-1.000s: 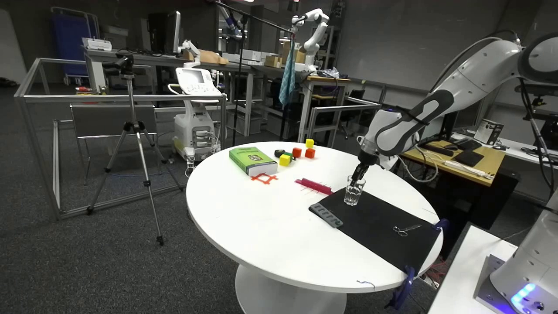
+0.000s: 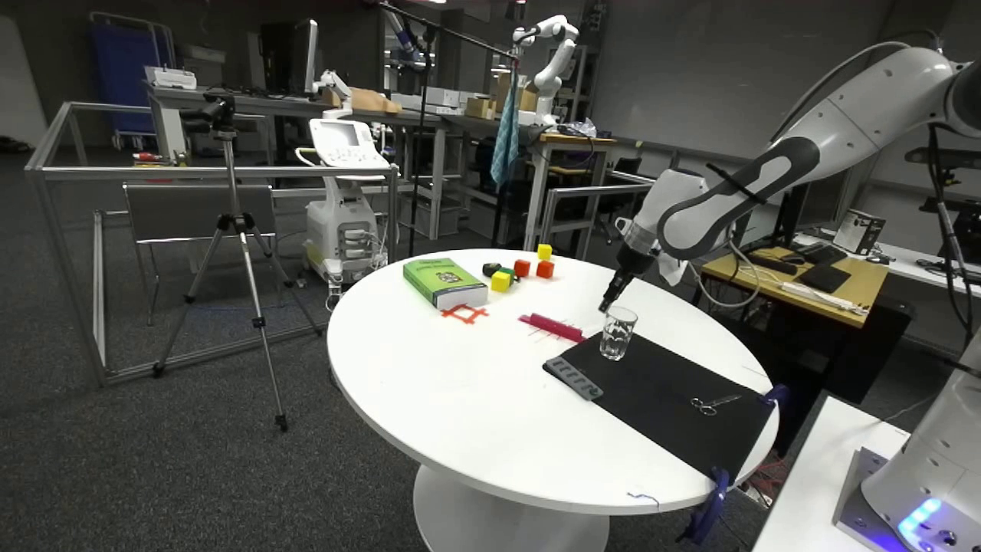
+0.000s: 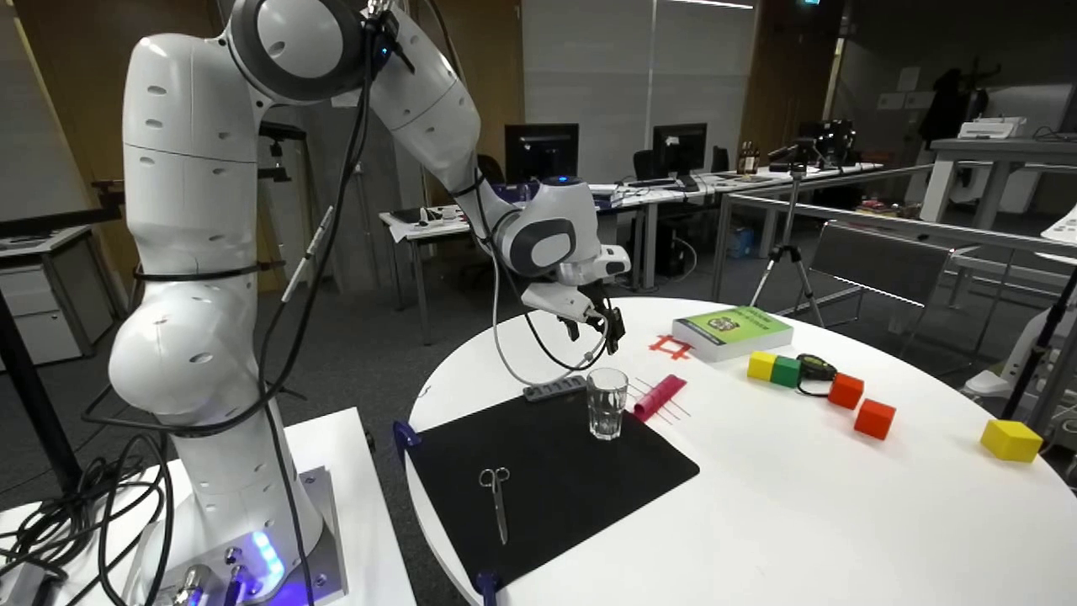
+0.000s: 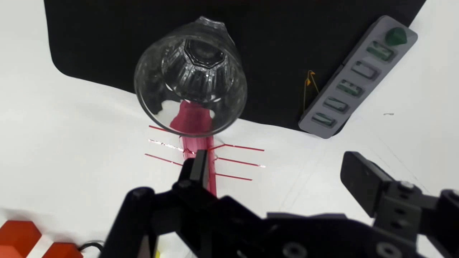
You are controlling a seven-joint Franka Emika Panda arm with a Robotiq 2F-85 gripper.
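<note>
A clear drinking glass (image 2: 618, 333) stands upright on the black mat (image 3: 545, 475), near the mat's edge. My gripper is open, its fingers wide apart with nothing between them. In the wrist view the glass (image 4: 191, 81) lies ahead of the fingertips and to the left, not between them. The left finger (image 4: 198, 165) overlaps a crimson strip (image 4: 198, 148) in this view. From the first exterior view, the gripper (image 2: 608, 302) appears above and just behind the glass's rim.
A grey slotted bar (image 4: 357, 79) lies at the mat's edge. Scissors (image 3: 496, 495) rest on the mat. Thin red sticks lie by the crimson strip. Further off are a green book (image 2: 446, 281), red blocks (image 3: 874, 419), and yellow blocks (image 3: 1010, 441). The white table's front is largely clear.
My gripper has risen and moved from the glass to a place above and behind it. The glass stands very slightly further left in the first exterior view.
</note>
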